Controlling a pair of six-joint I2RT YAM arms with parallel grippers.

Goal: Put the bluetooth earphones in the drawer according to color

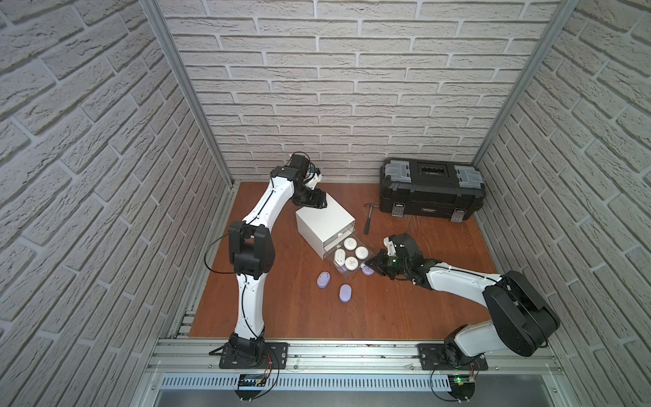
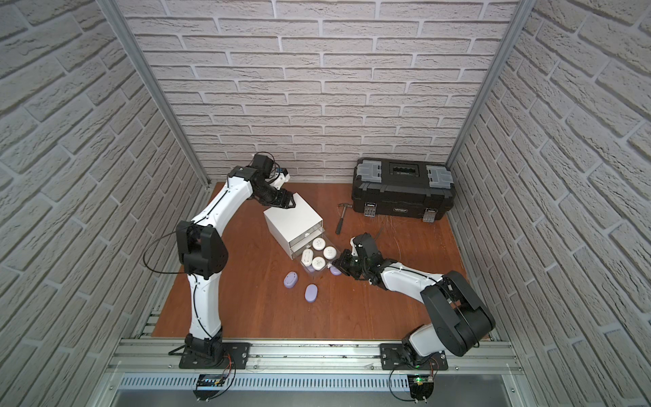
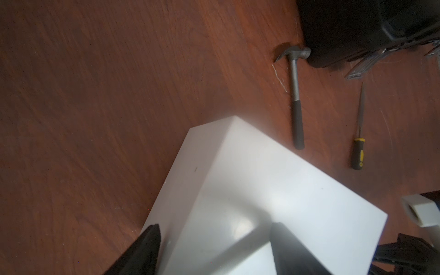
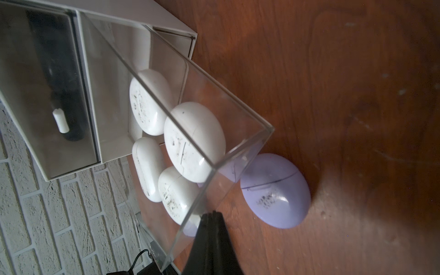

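Observation:
The white drawer cabinet (image 1: 327, 215) stands on the table with its clear lower drawer (image 4: 243, 149) pulled out. Several white earphone cases (image 4: 194, 142) lie in that drawer. A purple case (image 4: 275, 190) sits on the table by the drawer's front, and two more purple cases (image 1: 323, 279) (image 1: 345, 293) lie nearer the table's front. At the cabinet's rear, my left gripper has its fingers either side of the body, shut on it. My right gripper is shut and empty, its tips at the drawer's clear front; contact is hard to tell.
A hammer (image 3: 295, 98) and a screwdriver (image 3: 359, 128) lie right of the cabinet. The big black toolbox (image 1: 432, 188) stands at the back right. The table's front left is clear.

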